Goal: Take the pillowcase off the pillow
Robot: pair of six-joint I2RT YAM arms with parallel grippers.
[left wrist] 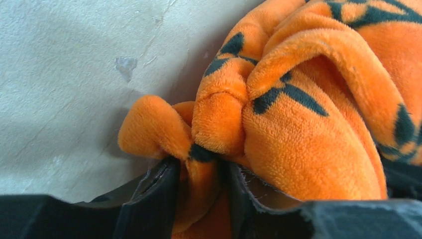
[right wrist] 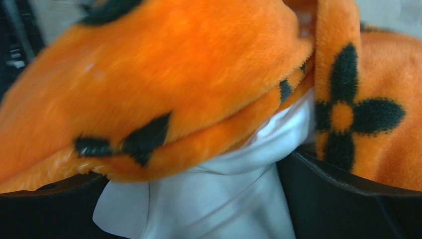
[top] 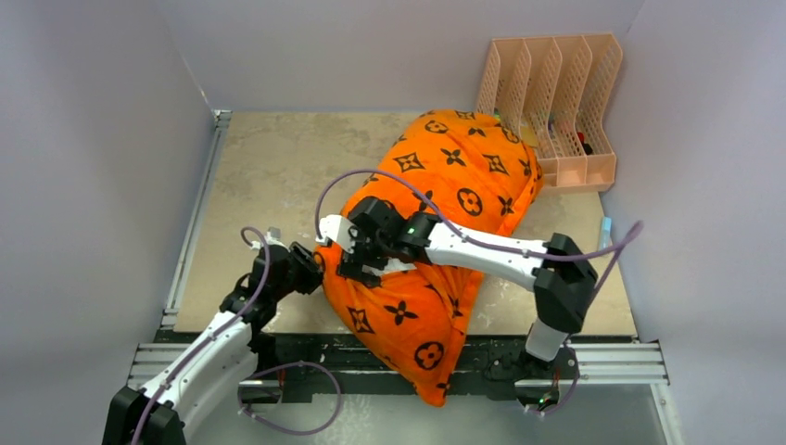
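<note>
The orange plush pillowcase (top: 450,176) with black motifs covers most of the pillow and hangs past the table's front edge. White pillow fabric (right wrist: 224,199) shows through its gaping opening. My left gripper is closed on the case's left edge, a gather of orange cloth pinched between its fingers. In the right wrist view, my right gripper stands wide open over the opening. White fabric lies between its fingers, and an orange fold crosses just ahead of them. The right arm (top: 482,250) hides part of the opening from above.
A peach slotted rack (top: 556,111) stands at the back right, close to the pillow's far end. Bare tabletop (top: 287,167) lies clear on the left. A small light-blue item (top: 605,232) rests near the right edge.
</note>
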